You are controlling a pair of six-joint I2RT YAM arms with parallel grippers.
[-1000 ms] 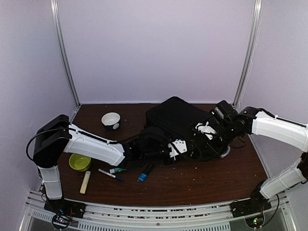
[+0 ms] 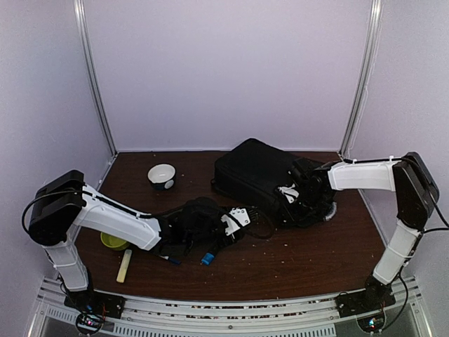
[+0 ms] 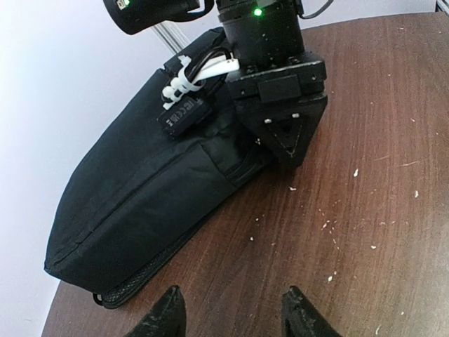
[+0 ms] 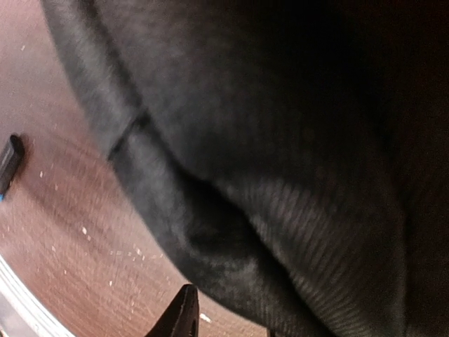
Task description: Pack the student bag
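A black bag [image 2: 252, 175] lies at the back right of the table, filling much of the right wrist view [image 4: 280, 112]. My right gripper [image 2: 287, 207] is at the bag's front; in the left wrist view its housing hides part of the bag, and in its own view whether it holds fabric is unclear. My left gripper is open above bare wood in front of the bag, nothing between its fingers. A blue-capped marker [image 2: 208, 258], a pen [image 2: 169, 260] and a pale yellow stick [image 2: 123, 267] lie near the front left.
A white bowl [image 2: 161, 175] stands at the back left, and a yellow-green bowl [image 2: 112, 241] at the left, partly behind the left arm. The front right of the table [image 2: 316, 267] is clear.
My left gripper has moved left, away from the bag's front. My right arm has shifted leftward and slightly up; the bag's top looks slightly shifted.
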